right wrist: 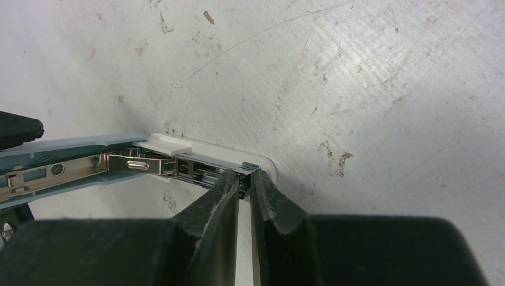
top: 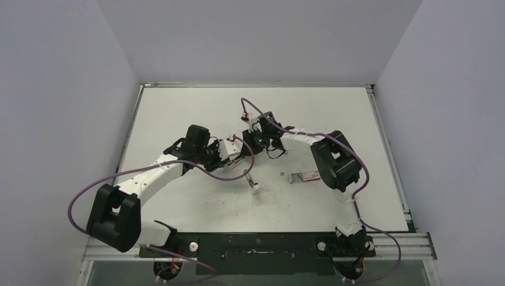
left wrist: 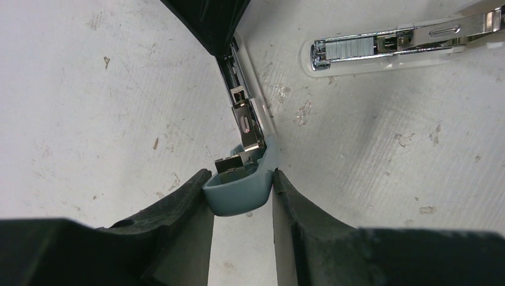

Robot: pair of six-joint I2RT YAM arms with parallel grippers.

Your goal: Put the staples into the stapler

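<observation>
An opened stapler with a blue-grey top [left wrist: 238, 196] and clear base [right wrist: 220, 152] lies beneath both grippers near the table's middle. My left gripper is shut on the end of the blue-grey top. My right gripper has its fingertips close together at the metal magazine's far end; whether they grip it is unclear. The magazine's metal channel [right wrist: 196, 171] is exposed. A second stapler [left wrist: 399, 44], clear with silvery staples [left wrist: 351, 49] in it, lies apart, in front in the top view.
A small red, white and grey box [top: 305, 177] lies right of centre, with a small grey piece [top: 282, 174] beside it. The table [top: 309, 208] is clear along the back and front right.
</observation>
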